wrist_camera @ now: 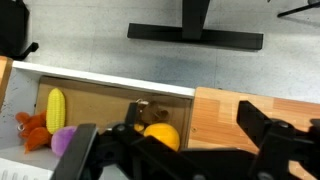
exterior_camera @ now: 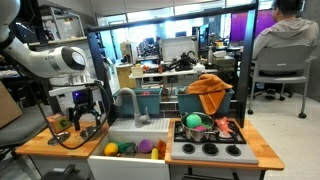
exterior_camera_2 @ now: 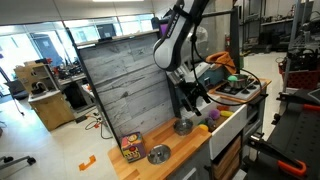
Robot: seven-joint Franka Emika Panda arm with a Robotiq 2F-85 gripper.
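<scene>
In the wrist view my gripper stands open, its dark fingers (wrist_camera: 268,135) wide apart at the bottom of the picture. No object shows gripped between them. Below lie the sink basin and the edge of the wooden counter (wrist_camera: 225,120). Inside the basin are a yellow corn cob (wrist_camera: 56,110), an orange toy (wrist_camera: 33,130), a purple piece (wrist_camera: 63,138) and a round yellow-orange piece (wrist_camera: 162,134). Part of the basin is hidden by the gripper. In the second exterior view a metal pot (exterior_camera_2: 184,126) and a round metal dish (exterior_camera_2: 159,154) rest on the left counter.
A faucet (exterior_camera: 134,103) rises behind the white sink (exterior_camera: 126,163). Right of it, a pot (exterior_camera: 198,130) with a green item sits on the stove (exterior_camera: 212,150). An orange cloth (exterior_camera: 207,91) hangs over blue bins. A small box (exterior_camera_2: 133,148) stands at the left counter's end.
</scene>
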